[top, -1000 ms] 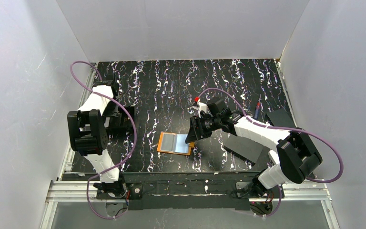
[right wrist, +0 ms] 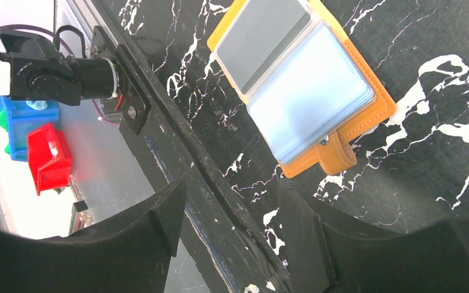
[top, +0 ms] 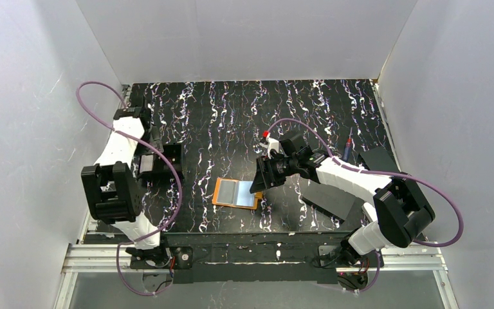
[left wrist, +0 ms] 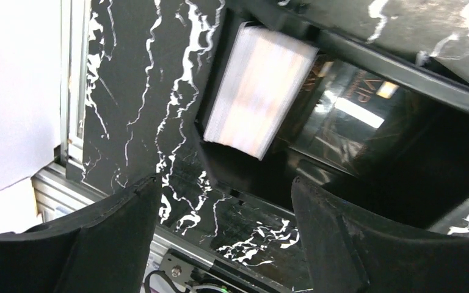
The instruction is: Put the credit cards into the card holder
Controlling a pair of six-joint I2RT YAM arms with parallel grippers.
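Observation:
A stack of pale cards [left wrist: 259, 91] stands at the left end of a black box [left wrist: 366, 46], their edges showing upward in the left wrist view. Beside it in the same box lies a dark card marked VIP [left wrist: 349, 116], partly in shadow. Over the box hangs my left gripper, its fingers apart and empty. The orange card holder [right wrist: 366, 82] lies open flat, with a grey sleeve [right wrist: 262, 39] and a clear bluish pocket [right wrist: 311, 91]; both look empty. Close to its strap end, my right gripper is open, with nothing between its fingers.
Dark flat panels [top: 334, 198] and a blue-red pen-like tool [top: 347, 148] lie to the right, near the right arm. The marbled table [top: 231, 122] is clear in the middle and at the back. A wall stands close by the left arm.
The left arm has shifted to the left in the top view, uncovering more of the box's left end. My right arm and the card holder stay where they were.

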